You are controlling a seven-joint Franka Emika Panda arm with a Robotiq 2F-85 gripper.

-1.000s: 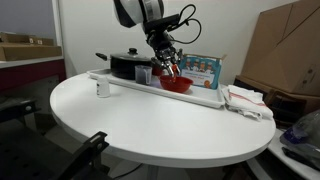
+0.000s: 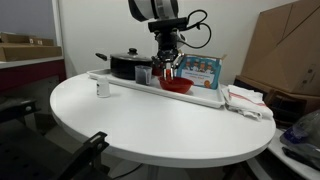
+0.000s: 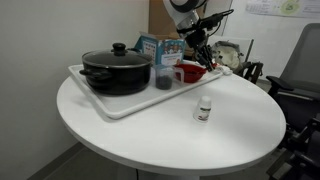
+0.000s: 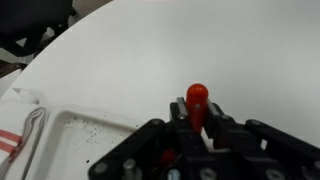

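Note:
In the wrist view, my gripper is shut on a red rounded piece point(image 4: 197, 93) that sticks out between its fingers. Its full shape is hidden, so I cannot tell whether it is a handle or a tool. Exterior view 1 places the gripper point(image 2: 168, 72) low over a red bowl point(image 2: 178, 86). That bowl stands on a white tray at the back of the round table. Exterior view 2 shows the red bowl point(image 3: 190, 73) partly behind a clear container.
A black lidded pot point(image 3: 115, 70) and a clear container point(image 3: 164, 78) share the white tray point(image 3: 120, 103). A folded towel point(image 2: 248, 101) lies at the right end. One small white bottle point(image 3: 203, 108) stands on the table, whose front is otherwise clear. Behind is a picture box point(image 2: 202, 72).
In exterior view 1, my gripper has shifted a little to the left over the red bowl, and the arm stands more upright. The bowl and other objects look unmoved.

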